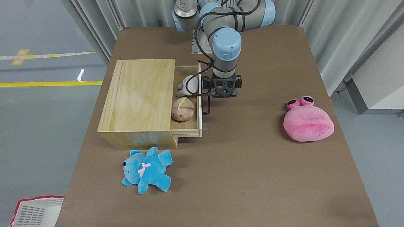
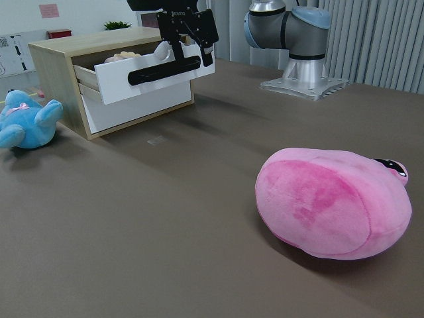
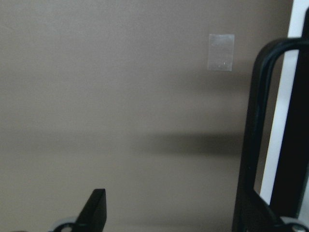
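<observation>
A wooden cabinet (image 1: pixel 134 98) on the table has its top drawer (image 2: pixel 146 79) pulled out, with a white plush (image 1: pixel 186 86) and a tan round toy (image 1: pixel 182 109) inside. My gripper is at the drawer front, over the black handle (image 3: pixel 251 121); in the wrist view its fingers stand well apart, one at the lower left and the other at the handle bar. Whether the handle lies between them is hard to tell.
A blue bear (image 1: pixel 151 172) lies in front of the cabinet. A pink plush (image 1: pixel 308 125) sits at the right. The table (image 1: pixel 246 181) is clear between them. A basket (image 1: pixel 38 212) stands beyond the left edge.
</observation>
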